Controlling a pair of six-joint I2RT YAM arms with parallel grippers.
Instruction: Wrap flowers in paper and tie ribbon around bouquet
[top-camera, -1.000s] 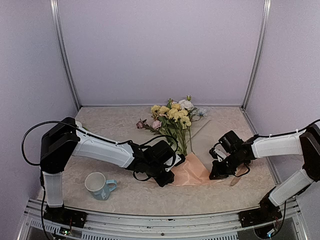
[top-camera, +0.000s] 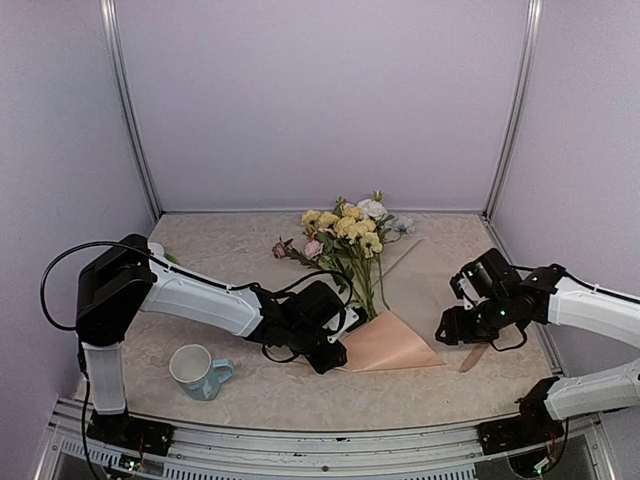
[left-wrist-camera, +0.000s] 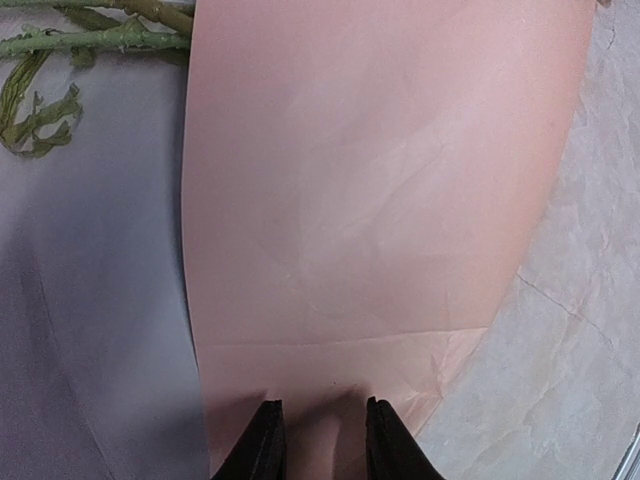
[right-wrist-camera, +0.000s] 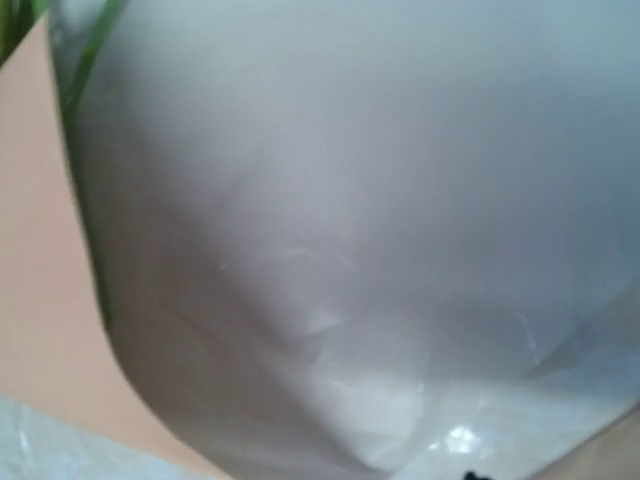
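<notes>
A bouquet of yellow, white and pink fake flowers (top-camera: 350, 228) lies on pale wrapping paper (top-camera: 420, 290), whose pink flap (top-camera: 390, 345) is folded toward the stems. My left gripper (top-camera: 330, 355) is down on the flap's left part; in the left wrist view its fingertips (left-wrist-camera: 268, 425) rest at the pink paper (left-wrist-camera: 360, 200), shut, with what is between them hard to make out. Green stems (left-wrist-camera: 120, 40) show beside it. My right gripper (top-camera: 450, 330) hovers right of the flap; in the right wrist view it is over the pale paper (right-wrist-camera: 350, 180), its fingers almost out of sight.
A light blue mug (top-camera: 203, 380) stands at the front left, left of my left gripper. The front strip of the table (top-camera: 300, 405) is otherwise clear. Walls enclose the back and sides.
My right gripper has moved right and up, away from the pink flap's corner. The left arm and the bouquet are almost unchanged.
</notes>
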